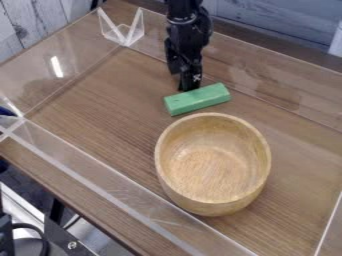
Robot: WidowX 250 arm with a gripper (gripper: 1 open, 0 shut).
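Observation:
My dark gripper (185,70) reaches down from the top centre to the wooden table, just behind a green rectangular block (198,99) that lies flat. The fingers are dark and small in this view, so I cannot tell how far apart they are or whether anything is between them. A round, pale wooden bowl (213,163) sits in front of the block.
A clear plastic piece (122,27) stands at the back left. A transparent edge runs along the front left of the table (80,120), with black cables beyond it at the bottom left. The left and right areas of the tabletop are clear.

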